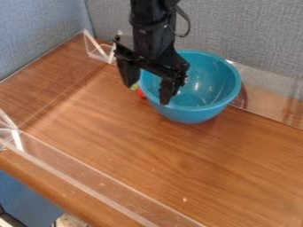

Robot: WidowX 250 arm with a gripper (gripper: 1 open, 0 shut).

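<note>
My black gripper (147, 80) points down from the top centre, over the left part of a light blue bowl (204, 93). One finger reaches into the bowl area, the other hangs left of its rim. Small red and green items (138, 93) show behind the bowl's left side, mostly hidden. Whether anything sits between the fingers I cannot tell.
The wooden table (119, 155) is clear in the front and left. Clear plastic edging runs along its sides, and grey textured walls stand behind and to the left.
</note>
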